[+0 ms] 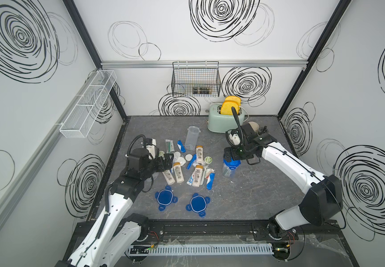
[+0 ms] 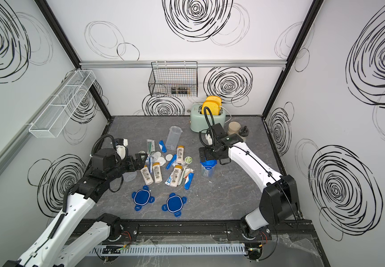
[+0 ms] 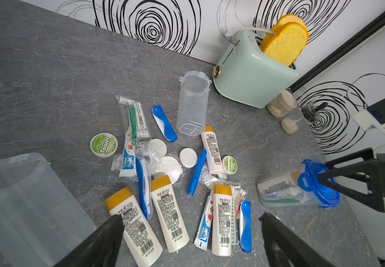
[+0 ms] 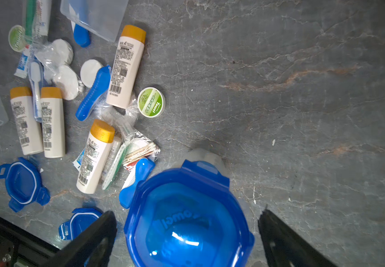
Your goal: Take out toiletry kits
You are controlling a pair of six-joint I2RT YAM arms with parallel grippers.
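Note:
A clear kit cup with a blue lid (image 4: pixel 183 222) stands right of the scattered toiletries, with contents showing through it. My right gripper (image 1: pixel 230 154) is open over it, the lid between the blurred fingers in the right wrist view, contact unclear. My left gripper (image 1: pixel 168 160) hangs open over the left pile: bottles (image 3: pixel 170 213), combs (image 3: pixel 245 224), toothpaste, small round packs. An empty clear cup (image 3: pixel 32 204) lies at near left in the left wrist view, another (image 3: pixel 193 102) at the back.
Two loose blue lids (image 1: pixel 165 196) lie at the front. A toaster with bread (image 1: pixel 224 122) and two jars (image 2: pixel 234 127) stand at back right. A wire basket (image 1: pixel 195 77) hangs on the back wall. The right front of the table is clear.

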